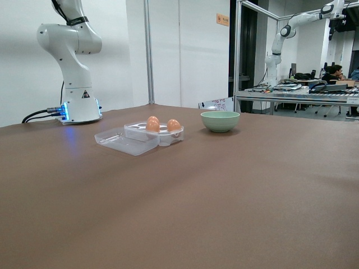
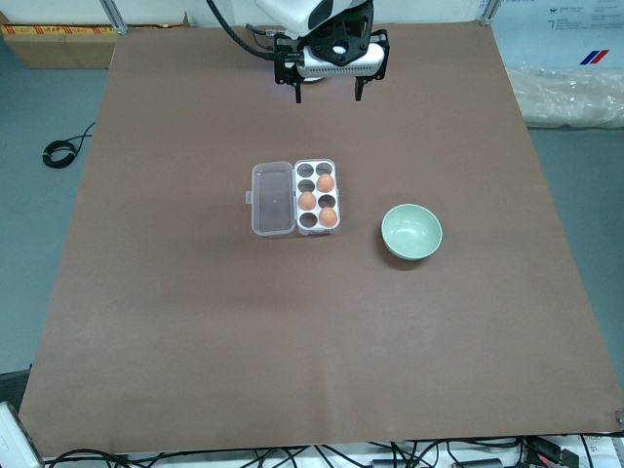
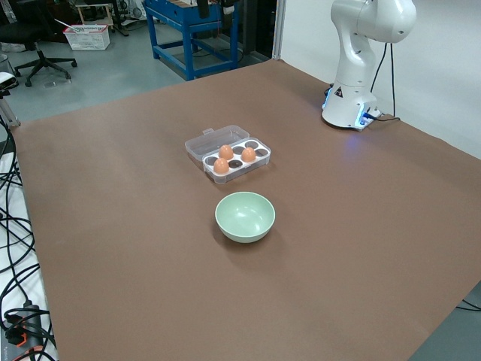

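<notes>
An open clear plastic egg carton (image 2: pixel 318 170) lies mid-table, its lid (image 2: pixel 272 200) folded flat beside it, holding several brown eggs (image 2: pixel 326 216) in some compartments, others empty. A mint-green bowl (image 2: pixel 411 230) stands upright and empty to its right in the left view. The gripper (image 2: pixel 328 94) hangs at the far edge of the table in that view, fingers wide apart with nothing between them. It is apart from carton and bowl.
The brown tabletop (image 2: pixel 312 341) is clear around both objects. The white arm base (image 3: pixel 349 105) stands at the table's edge by a wall. Cables run outside the table's near edge in the left view.
</notes>
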